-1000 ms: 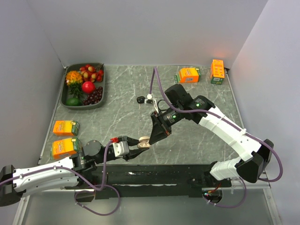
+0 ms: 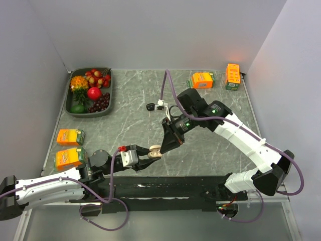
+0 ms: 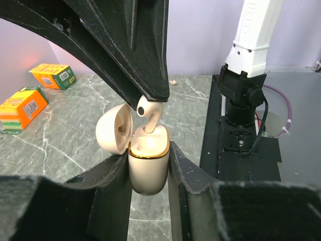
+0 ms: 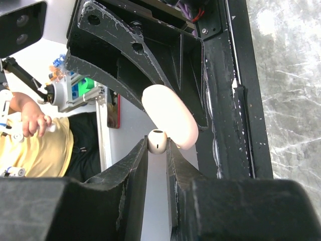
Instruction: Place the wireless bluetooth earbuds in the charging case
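My left gripper (image 2: 154, 155) is shut on the cream charging case (image 3: 148, 165), which is upright with its lid (image 3: 110, 130) swung open. A white earbud (image 3: 150, 110) is pinched by my right gripper just above the case, its stem reaching down into the case's opening; how deep it sits is hard to tell. In the right wrist view the earbud's round end shows between the fingertips, beside the case lid.
A tray of fruit (image 2: 70, 100) stands at the back left. Orange boxes (image 2: 70, 136) lie at the left and back right. A small dark object (image 2: 150, 107) rests mid-back. The marble table's centre is largely clear.
In the top view both grippers and the case have shifted very slightly; otherwise they look the same.
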